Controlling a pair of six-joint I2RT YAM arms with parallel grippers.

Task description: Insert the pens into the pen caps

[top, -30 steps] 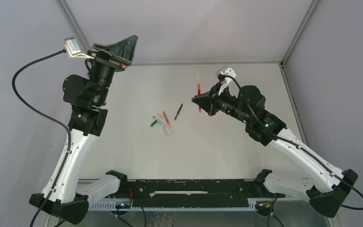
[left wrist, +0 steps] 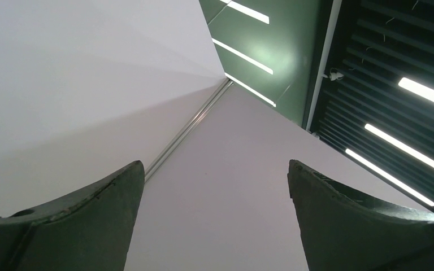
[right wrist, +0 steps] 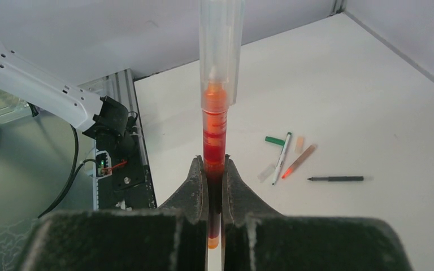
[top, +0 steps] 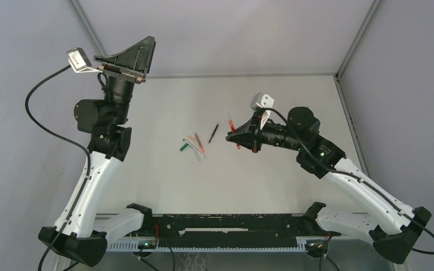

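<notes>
My right gripper is shut on a red pen point(right wrist: 215, 135). A clear cap point(right wrist: 220, 51) covers that pen's tip end, and in the top view the pen point(top: 231, 123) crosses the fingers on the right side. Wide apart stand the fingers of my left gripper, with nothing between them; the arm points away over the back left. On the table lie a black pen point(right wrist: 336, 178), a white pen point(right wrist: 281, 158), an orange-tipped pen point(right wrist: 299, 161), a green cap point(right wrist: 274, 140), a pale orange cap point(right wrist: 299, 144) and a clear cap point(right wrist: 266, 173).
The loose pens and caps lie close together near the middle of the white table point(top: 248, 186). Around them the surface is bare. A dark rail point(top: 226, 221) runs along the front, and grey walls close off the sides and back.
My right gripper has moved slightly toward the front with the red pen, which now leans to the left at its top. The left gripper has shifted a little to the left. The loose pens lie unchanged.
</notes>
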